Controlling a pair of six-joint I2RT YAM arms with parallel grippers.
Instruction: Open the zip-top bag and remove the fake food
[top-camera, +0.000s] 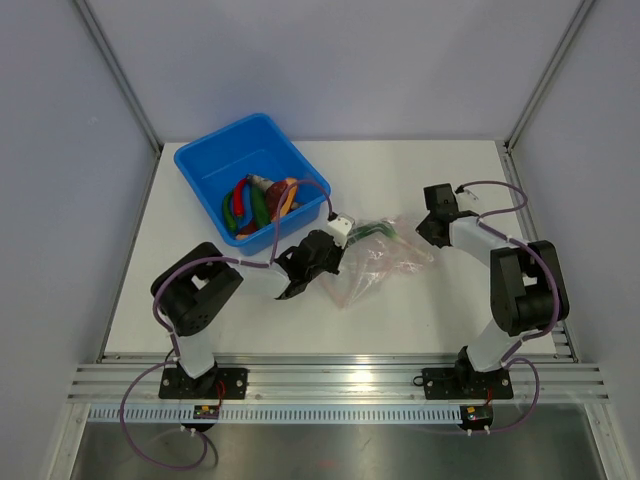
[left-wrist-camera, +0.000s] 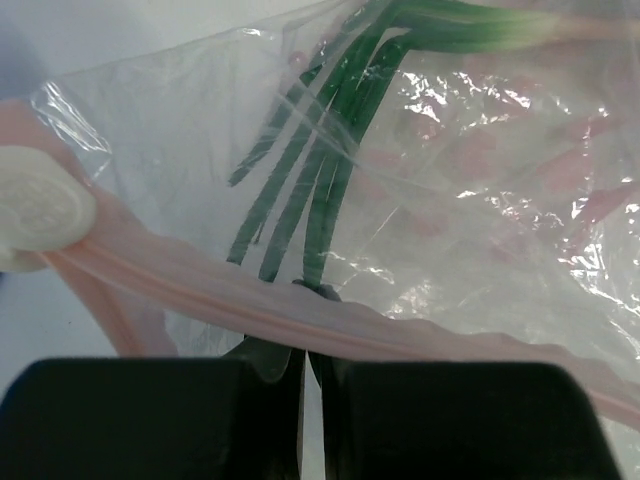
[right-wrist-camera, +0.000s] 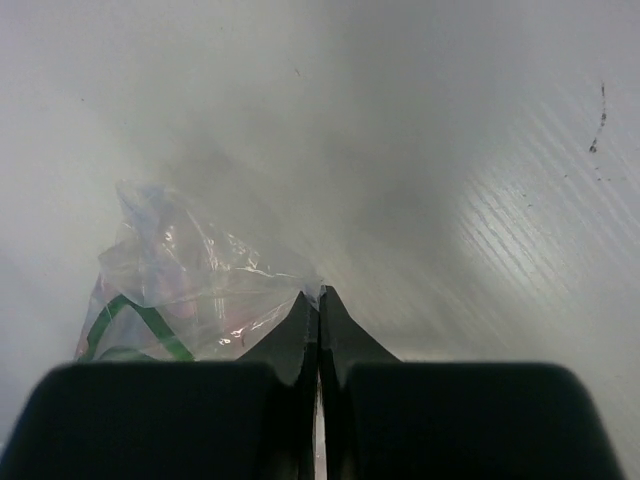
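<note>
A clear zip top bag (top-camera: 375, 270) lies at the table's centre, holding green onion-like fake food (left-wrist-camera: 360, 80). My left gripper is shut on the green leaf tips under the bag's pink zip edge (left-wrist-camera: 250, 305), near the white slider (left-wrist-camera: 40, 200). My right gripper is shut at the bag's right end, with a crumpled clear corner of the bag (right-wrist-camera: 220, 270) pinched at its fingertips.
A blue bin (top-camera: 200, 165) with several fake vegetables stands at the back left, close beside the left arm. The white table (top-camera: 400, 170) is clear behind and in front of the bag.
</note>
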